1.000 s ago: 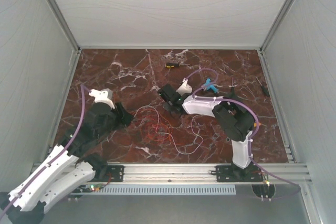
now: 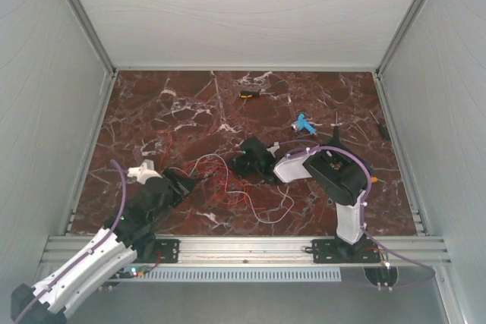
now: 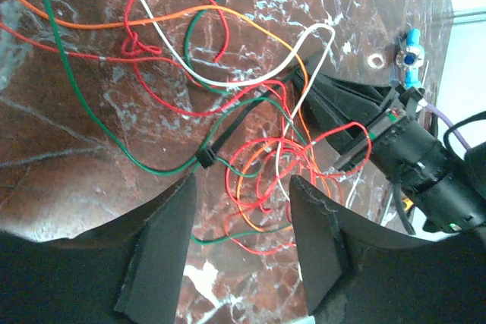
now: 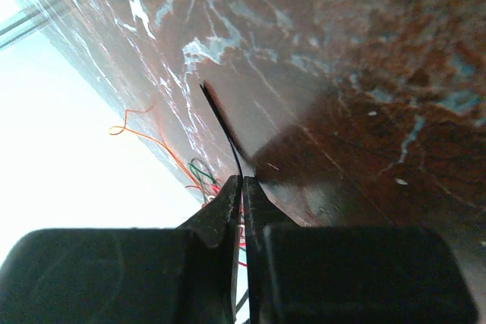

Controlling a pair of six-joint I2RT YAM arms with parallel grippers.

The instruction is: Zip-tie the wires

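Observation:
Loose red, orange, green and white wires [image 3: 266,81] lie tangled on the marble table in the left wrist view. A black zip tie [image 3: 235,125] slants across them, its square head close to a green wire; I cannot tell whether it loops around any. My left gripper is open around empty space, its fingertips facing the zip tie head and the tangle. From the right, my right gripper reaches in over the wires. Its fingertips [image 4: 233,191] are shut on the thin black tie [image 4: 220,121], which sticks out beyond them.
A blue tool [image 2: 304,124] lies behind the right arm, and a black-yellow tool [image 2: 249,94] sits at the back middle. A dark tool [image 2: 383,130] is near the right edge. The table's back left is clear.
Over the last second my left gripper has moved forward and right to the wires' left side. The right gripper has shifted slightly toward the front edge, its wrist turning.

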